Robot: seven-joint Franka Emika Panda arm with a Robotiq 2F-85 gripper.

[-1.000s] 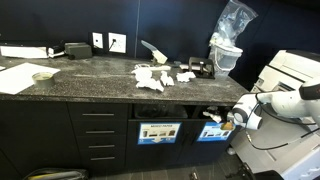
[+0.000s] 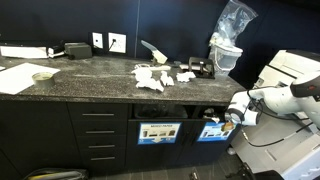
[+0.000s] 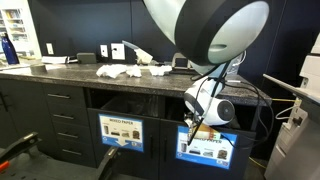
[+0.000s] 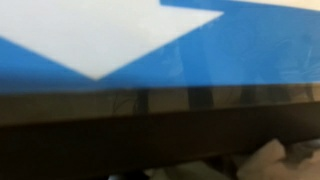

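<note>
My gripper [image 3: 190, 135] is at the front of the lower cabinet, close to the right-hand blue-and-white label [image 3: 207, 149]. It is open and small in both exterior views, with nothing visibly held. No fingers show in the wrist view. A blurred blue label with a white arrow shape [image 4: 110, 35] fills the top there, above a dark edge [image 4: 150, 130]. Pale crumpled material [image 4: 265, 160] lies at the bottom, inside the bin opening. Crumpled white papers [image 2: 150, 80] rest on the dark countertop [image 2: 95, 82].
Left of my arm is another labelled bin front [image 2: 158, 132], beside a stack of drawers [image 2: 98, 130]. A black device [image 2: 201, 68] and a clear container [image 2: 225, 58] stand at the counter's right. The countertop's overhanging edge lies above the bins.
The wrist end of my arm has shifted slightly near the right-hand bin, and its pose has changed a little. The papers and other counter items look unmoved.
</note>
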